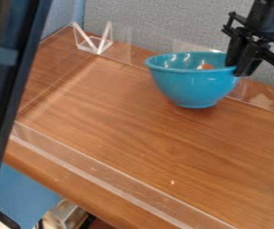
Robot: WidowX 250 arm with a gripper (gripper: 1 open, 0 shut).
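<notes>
A turquoise bowl (190,87) is at the back right of the wooden table, with part of its inside showing. A small orange-brown object peeks over its rim. My black gripper (240,61) is at the bowl's right rim, its lower part against or just behind it; whether it is open or shut on the rim is unclear.
A clear plastic stand (94,43) stands at the back left near the grey wall. Clear barriers (124,185) run along the table's edges. A dark object close to the camera hides part of the left side. The middle and front of the table (140,152) are clear.
</notes>
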